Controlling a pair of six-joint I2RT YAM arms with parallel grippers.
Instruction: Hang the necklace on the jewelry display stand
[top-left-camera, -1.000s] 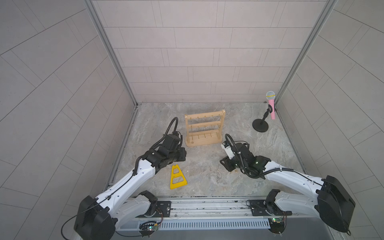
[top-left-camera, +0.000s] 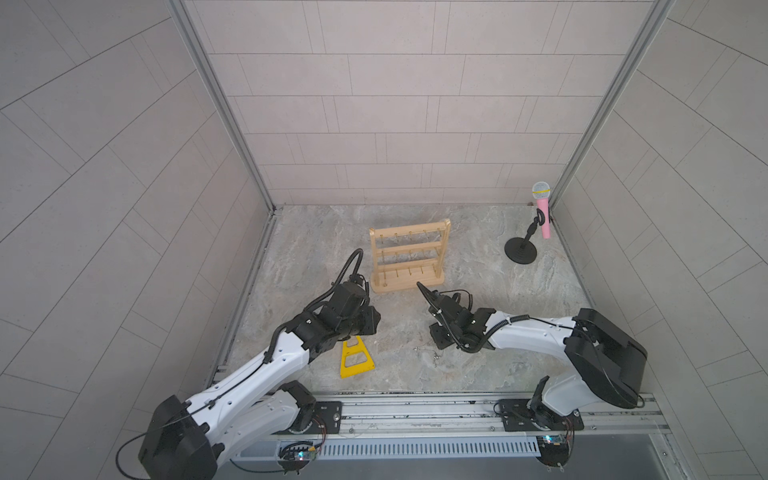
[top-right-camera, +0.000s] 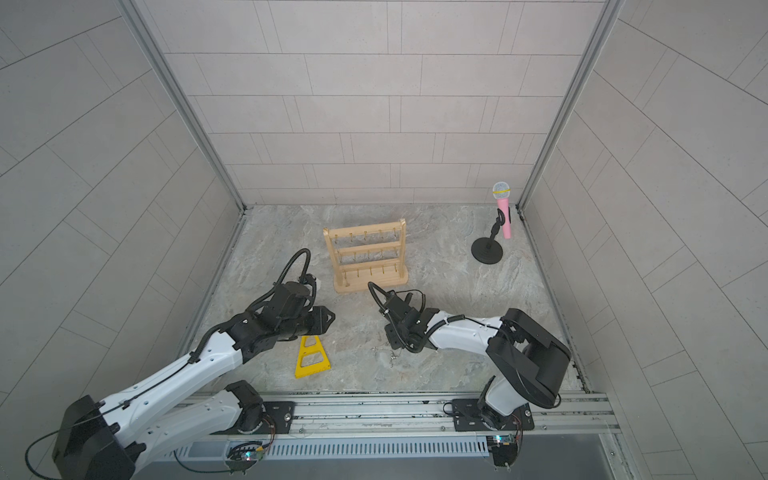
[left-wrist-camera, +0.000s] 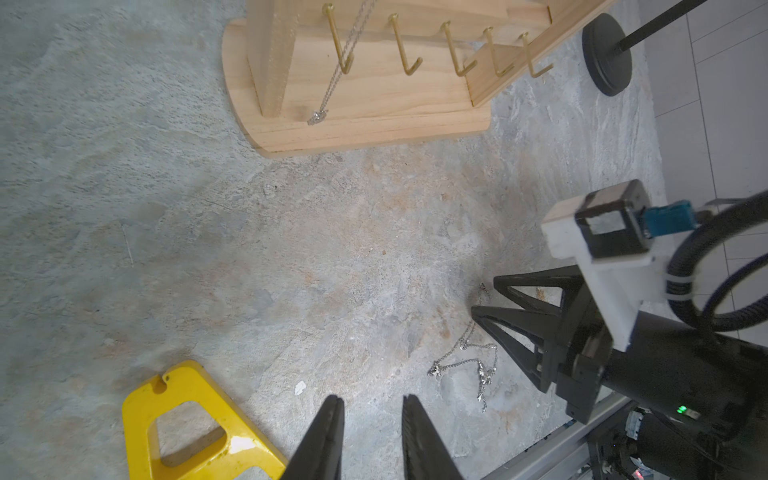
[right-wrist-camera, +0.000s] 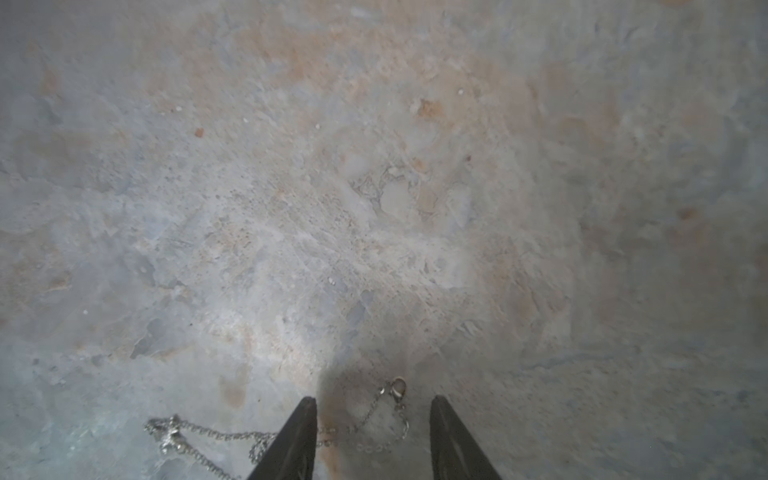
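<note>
A silver necklace (left-wrist-camera: 483, 373) lies loosely bunched on the table at the front. Above one end of it is my right gripper, open; its fingers stand apart around part of the chain (right-wrist-camera: 222, 435), gripping nothing. My left gripper is also open, left of the necklace over bare table, with nothing visible between its fingers. The wooden display stand (top-left-camera: 409, 277) stands upright behind both grippers, with rows of brass hooks (left-wrist-camera: 404, 48). In front of its leftmost visible hook, another silver chain (left-wrist-camera: 344, 62) hangs down from higher up with a small pendant (left-wrist-camera: 317, 117).
A yellow trapezoid frame (top-left-camera: 357, 370) lies below and beside my left arm. At the back right a black stand (top-left-camera: 521, 250) holds a pink microphone (top-left-camera: 543, 209). Bare table separates the display stand from the necklace.
My right arm has come left, bringing its gripper over the necklace. The left gripper has shifted slightly toward the front and to the right. Stand, yellow frame and microphone have stayed put.
</note>
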